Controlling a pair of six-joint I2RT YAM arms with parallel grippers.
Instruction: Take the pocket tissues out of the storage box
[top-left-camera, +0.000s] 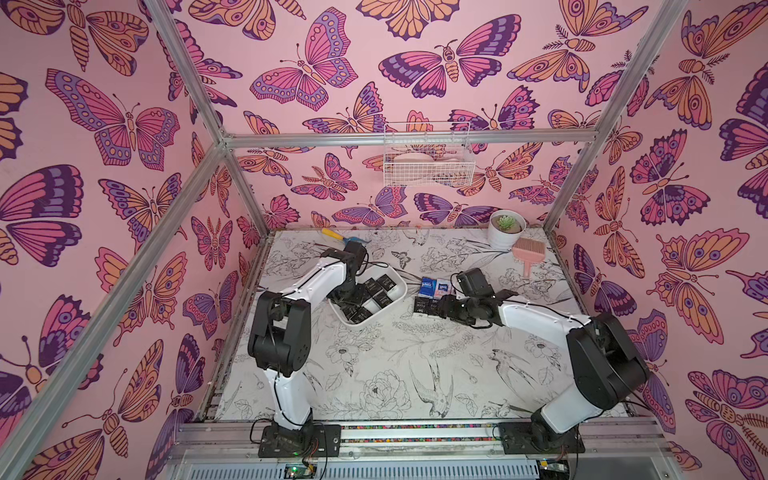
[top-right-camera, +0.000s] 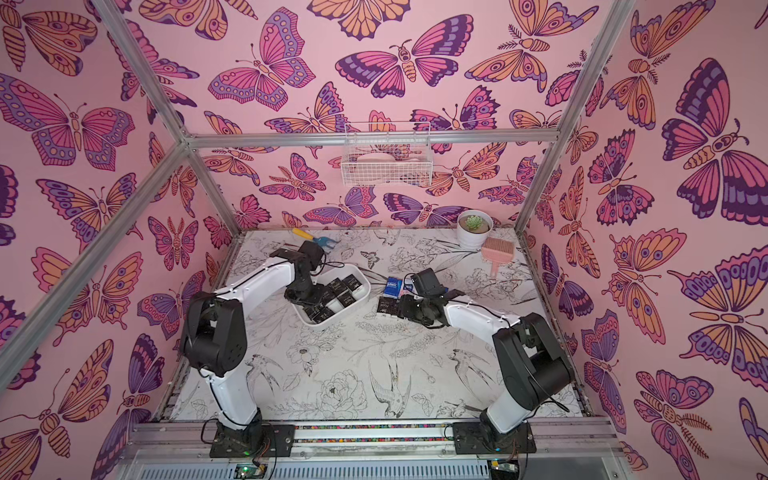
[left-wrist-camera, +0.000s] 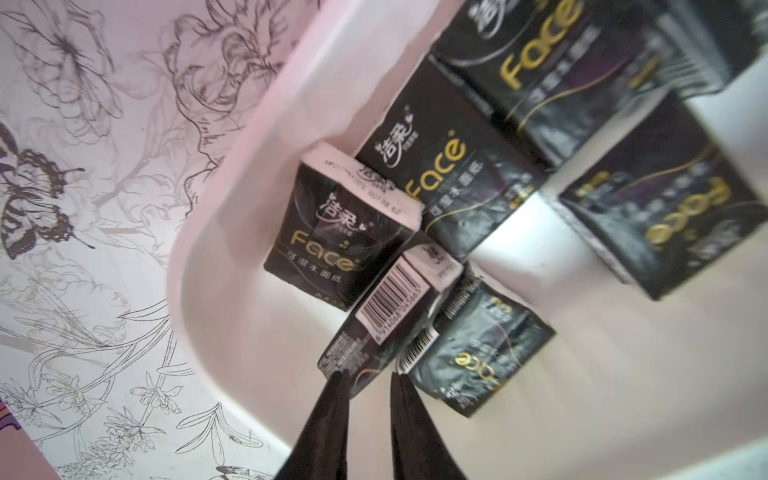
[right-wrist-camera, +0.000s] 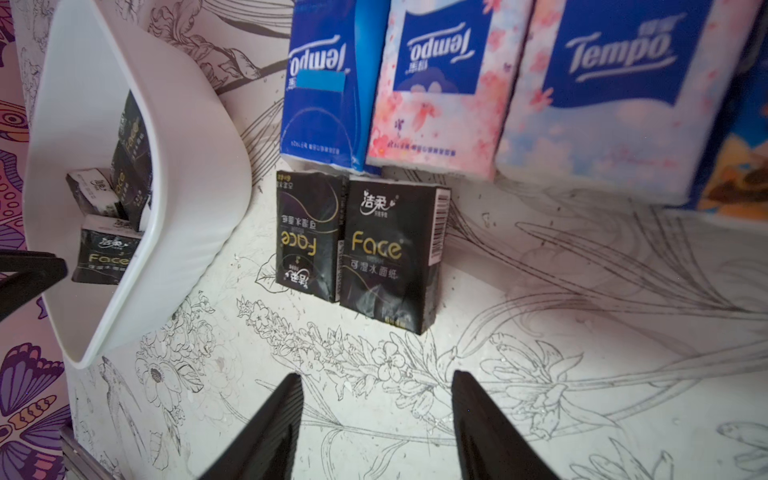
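Observation:
Several black Face tissue packs lie in the white storage box (top-left-camera: 397, 289). In the left wrist view my left gripper is partly open inside the box, a narrow gap between its fingers. Its tips overlap the lower end of a tilted barcode pack (left-wrist-camera: 392, 297); whether they touch it I cannot tell. Beside that are another small pack (left-wrist-camera: 480, 348) and an upright Face pack (left-wrist-camera: 336, 232). Outside the box, two black Face packs (right-wrist-camera: 388, 252) stand side by side on the table. My right gripper is open in front of them, empty.
A row of Tempo packs, one blue (right-wrist-camera: 324, 96) and others pink (right-wrist-camera: 448, 96), lies behind the two black packs. At the back are a potted plant (top-left-camera: 506, 229), a pink brush (top-left-camera: 529, 252) and a yellow-handled tool (top-left-camera: 334, 234). The table's front is clear.

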